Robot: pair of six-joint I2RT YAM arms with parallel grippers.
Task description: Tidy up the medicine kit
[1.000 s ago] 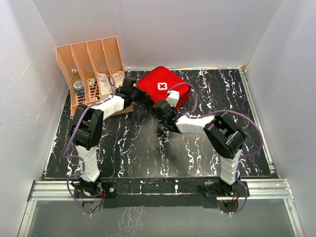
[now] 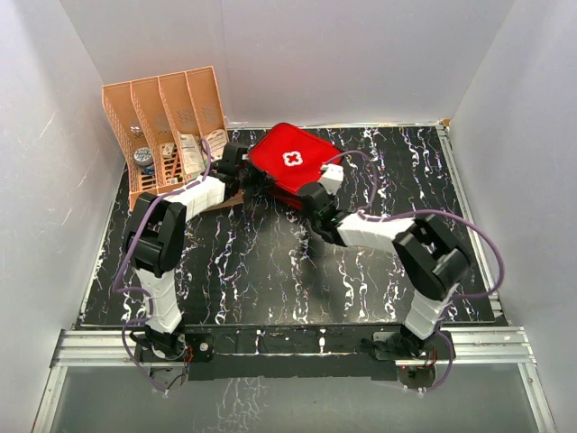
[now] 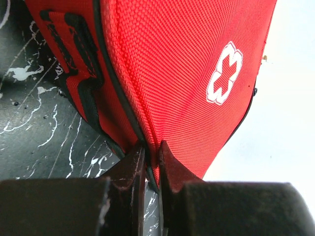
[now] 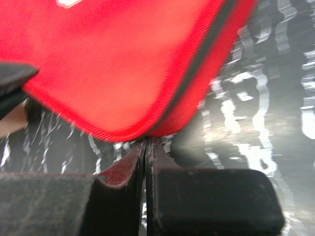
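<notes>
The red medicine bag (image 2: pixel 290 153), with a white-edged cross on top, sits at the back of the table. In the left wrist view, my left gripper is shut on the seam along the bag's edge. Beneath the bag's near corner in the right wrist view, my right gripper has its fingers pressed together with nothing between them. The bag's red cloth (image 4: pixel 118 88) lies beyond those fingertips, outside them. That view is blurred, so I cannot tell whether they touch the corner.
An orange divided rack (image 2: pixel 149 126) stands at the back left, holding a round jar (image 2: pixel 143 158) and pale packets (image 2: pixel 191 155). My left arm reaches close past it. The dark marbled table (image 2: pixel 261 271) is bare in front and at right.
My right gripper closed at the near corner of the red medicine bag but caught none of it. My right arm has swung to the right. The bag's held edge has shifted and bent slightly at the left gripper, which has hardly moved.
</notes>
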